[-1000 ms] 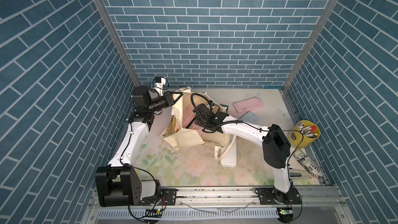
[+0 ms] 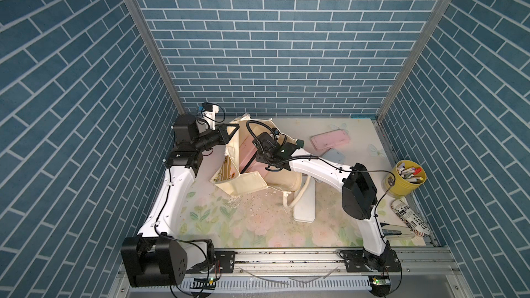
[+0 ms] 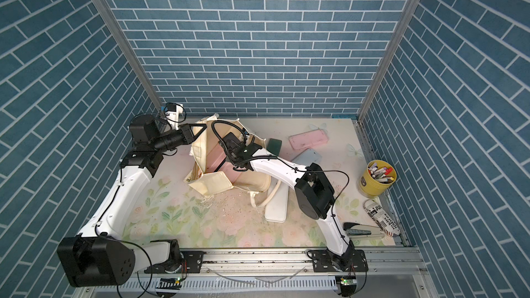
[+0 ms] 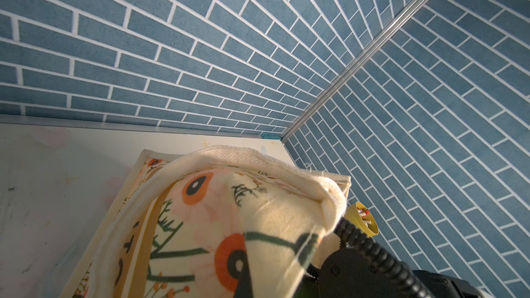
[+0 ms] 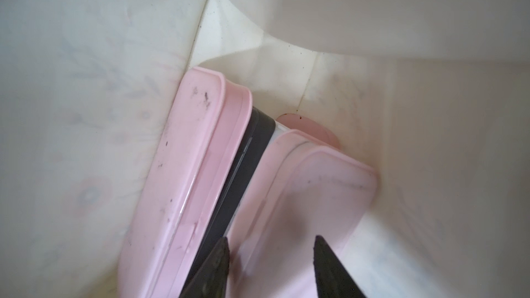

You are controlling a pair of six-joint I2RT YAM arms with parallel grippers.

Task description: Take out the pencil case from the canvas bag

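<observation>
The cream canvas bag (image 2: 245, 182) lies open at the middle-left, with pink pencil cases and a dark one inside. My left gripper (image 2: 232, 132) is shut at the bag's left rim, pulled up there; the floral fabric (image 4: 198, 231) shows in the lower middle of its wrist view. My right gripper reaches down into the bag, part open, its fingers over the near pink pencil case (image 5: 309, 204). Another pink case (image 5: 176, 160) and a dark case (image 5: 243, 171) lie alongside. Whether a case is between the fingers is unclear.
A pink case (image 2: 330, 139) and grey-blue item lie right of the bag, a white case (image 2: 304, 207) under its handle. A yellow bucket of markers (image 2: 400, 187) and a newsprint pouch (image 2: 409, 218) stand along the right edge. The front middle is clear.
Both arms and the bag have shifted slightly left. The right gripper stays down inside the bag.
</observation>
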